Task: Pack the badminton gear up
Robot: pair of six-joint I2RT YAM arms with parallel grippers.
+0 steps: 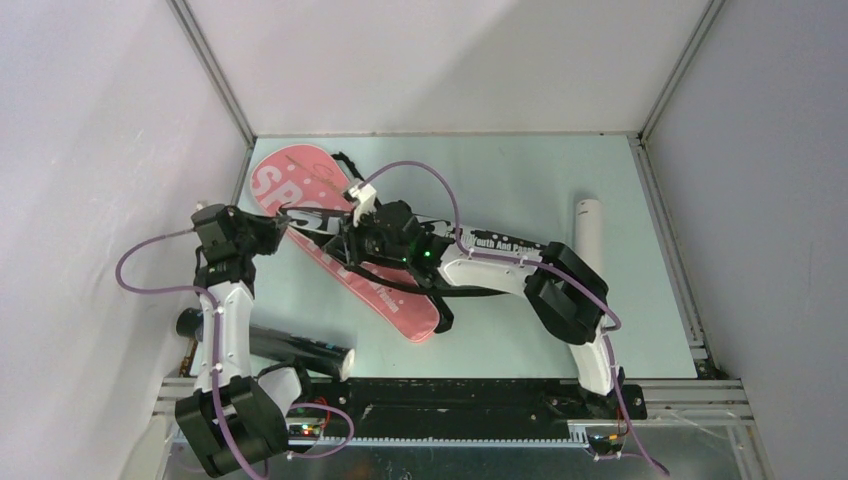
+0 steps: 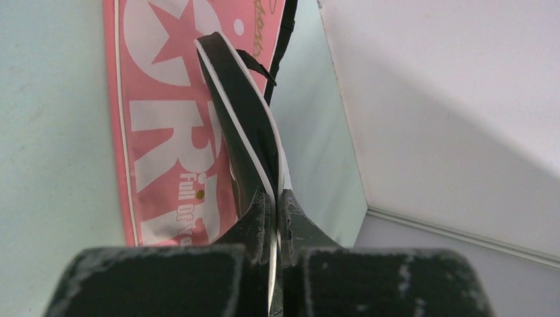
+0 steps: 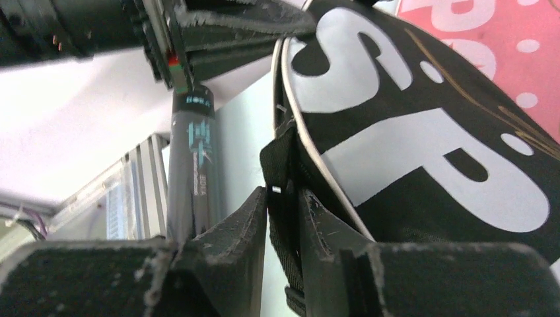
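A black racket bag with white lettering [image 1: 492,241] lies across the pink racket bag [image 1: 395,312]. At its left end my left gripper [image 1: 282,220] is shut on its white-piped edge, seen close in the left wrist view [image 2: 280,206]. My right gripper [image 1: 342,244] is just right of it, low over the same bag. In the right wrist view its fingertips [image 3: 317,218] are at a dark flap along the bag's zipper edge; how firmly they close on it I cannot tell. The arm hides part of the black bag.
A dark tube [image 1: 310,355] lies at the front left beside the left arm. A white tube [image 1: 588,220] stands out on the right, partly under the right arm. The back middle and far right of the table are clear, bounded by walls.
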